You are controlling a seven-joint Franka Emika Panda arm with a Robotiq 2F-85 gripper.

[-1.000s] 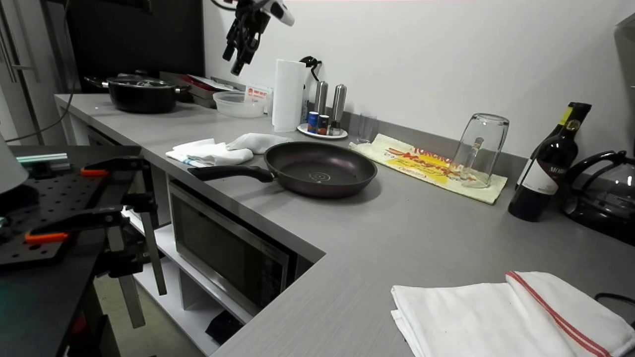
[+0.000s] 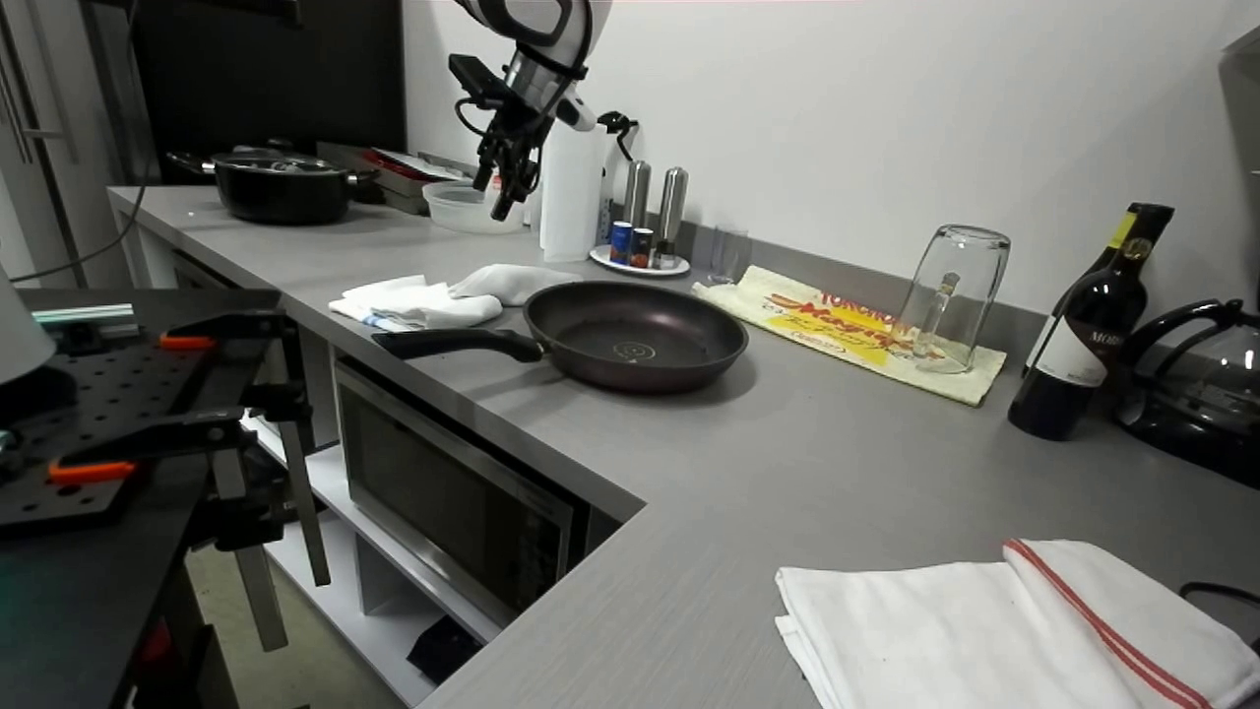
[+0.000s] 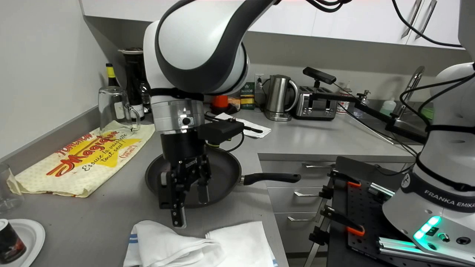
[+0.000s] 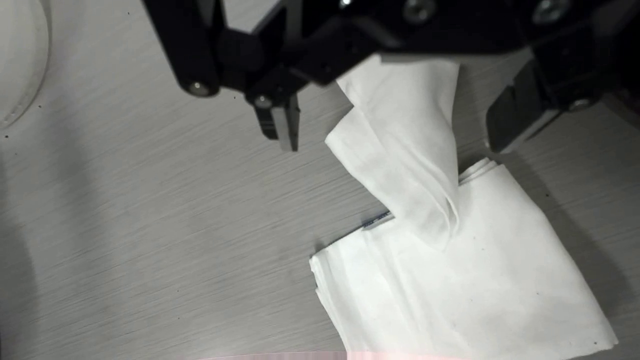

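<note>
A white towel (image 4: 474, 282) with blue stripes lies folded on the grey counter, one part of it (image 4: 408, 138) turned over on top; in exterior view 1 the towel (image 2: 431, 302) rests left of the pan. My gripper hangs above the counter with its fingers spread wide and nothing between them. Seen from the wrist, the folded-over part of the towel shows below and between the fingers, apart from both. In exterior view 2 the gripper (image 3: 191, 207) is in front of the dark frying pan (image 3: 227, 167), hiding part of it, with the towel (image 3: 178, 244) lower in the picture.
The pan's handle (image 2: 455, 343) points toward the counter's front edge. Along the wall stand a paper towel roll (image 2: 573, 195), a plate (image 2: 673, 267) with shakers, and an upturned glass mug (image 2: 957, 295) on a yellow cloth (image 2: 839, 317). A wine bottle (image 2: 1075, 343) stands farther right.
My gripper has come down and slightly to the right in exterior view 1, now partly covering the clear tub and paper roll. The towel and pan lie unchanged.
</note>
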